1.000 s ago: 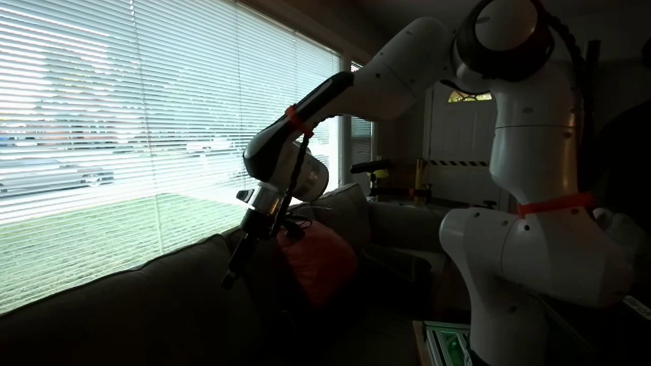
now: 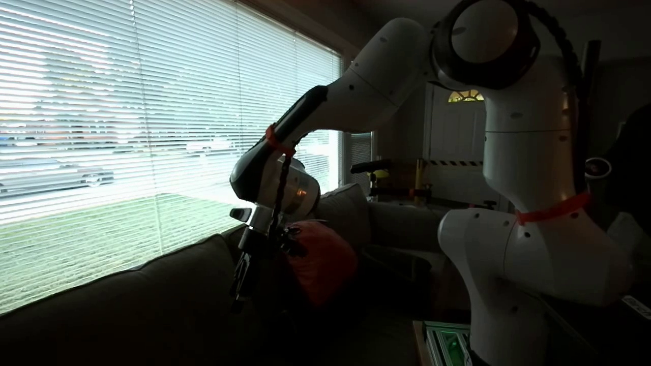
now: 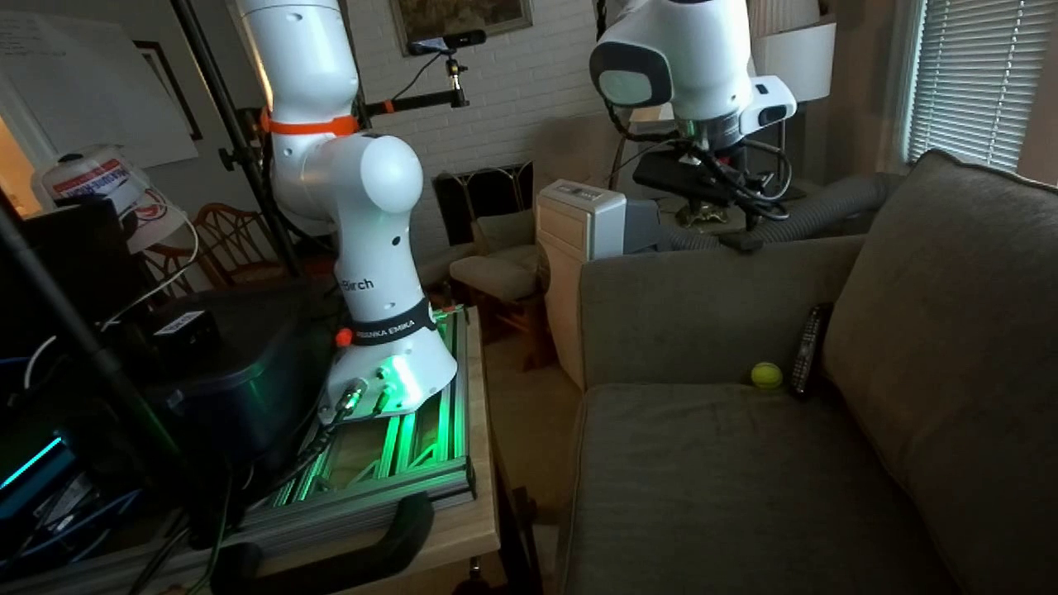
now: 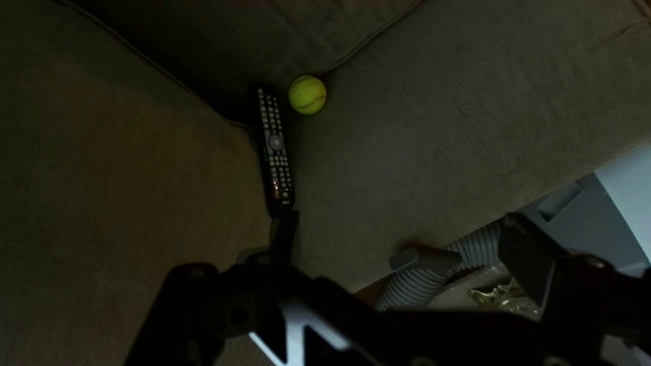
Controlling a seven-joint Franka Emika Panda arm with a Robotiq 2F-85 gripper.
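Note:
A yellow-green tennis ball (image 3: pixel 766 375) rests on the couch seat near the arm, beside a black remote (image 3: pixel 809 349) that leans against the back cushion. From the wrist view, the remote (image 4: pixel 276 146) lies along the cushion crease with its buttons showing, and the ball (image 4: pixel 307 95) is close to its far end. My gripper is open, its fingers wide apart and nothing between them. One finger (image 4: pixel 285 235) appears just below the remote's near end in that view. In exterior view 2 the gripper hangs above the couch arm, clear of both objects.
The couch arm (image 3: pixel 694 307) and back cushion (image 3: pixel 957 337) border the seat (image 3: pixel 729 496), which is otherwise clear. Beyond the arm are a grey hose (image 3: pixel 833 210) and a white boxy unit (image 3: pixel 575 268). A red pillow (image 2: pixel 323 262) shows in exterior view 1, where the couch is very dark.
In exterior view 1 the arm has shifted left and lower, and the wrist has turned to a steeper downward angle. The fingertips now sit a little lower.

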